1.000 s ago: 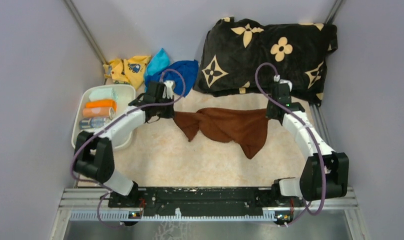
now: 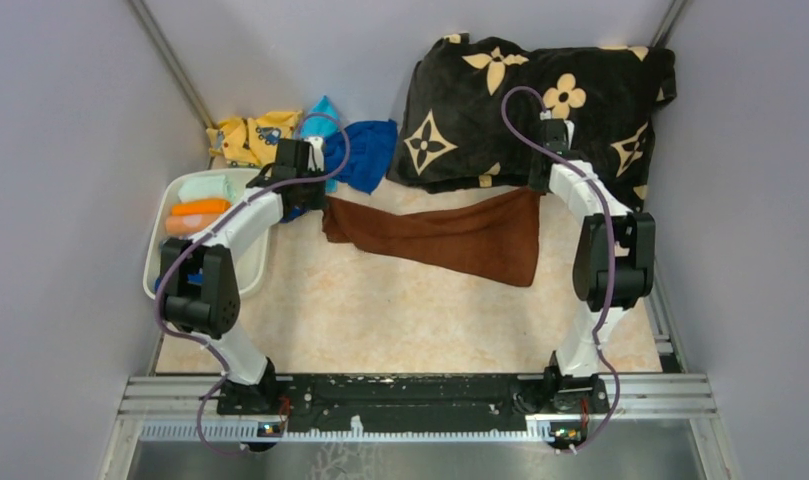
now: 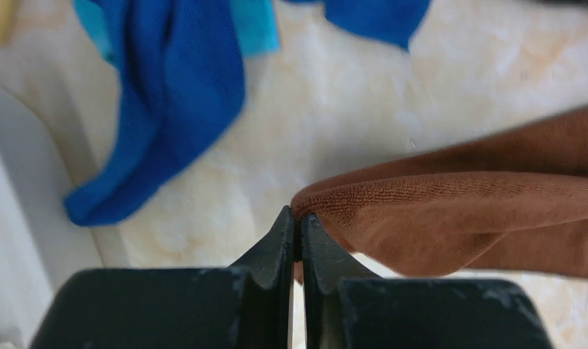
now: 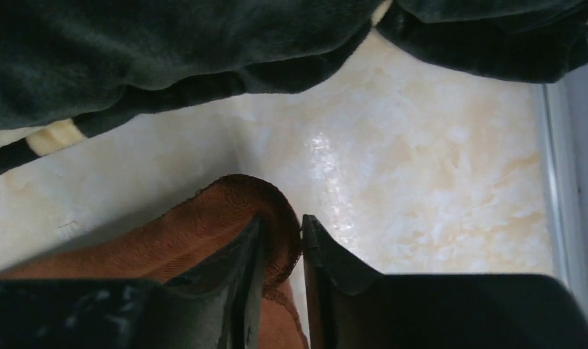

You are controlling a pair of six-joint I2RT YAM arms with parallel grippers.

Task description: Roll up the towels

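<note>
A brown towel (image 2: 450, 235) stretches between my two grippers in the top view, its right part wider and its left part folded. At its left end, my left gripper has its fingertips close together around the towel's corner (image 3: 334, 207). My right gripper is at the towel's upper right corner (image 4: 236, 196). Its fingers stand a little apart, with a curled fold of the towel between them and against the right-hand finger. The towel's lower right corner lies on the table.
A white bin (image 2: 255, 265) with rolled towels stands at the left. Blue cloth (image 2: 365, 155) and yellow cloth (image 2: 255, 140) lie behind it. A black patterned blanket (image 2: 540, 110) fills the back right. The table's front is clear.
The towel has been drawn straighter and further back.
</note>
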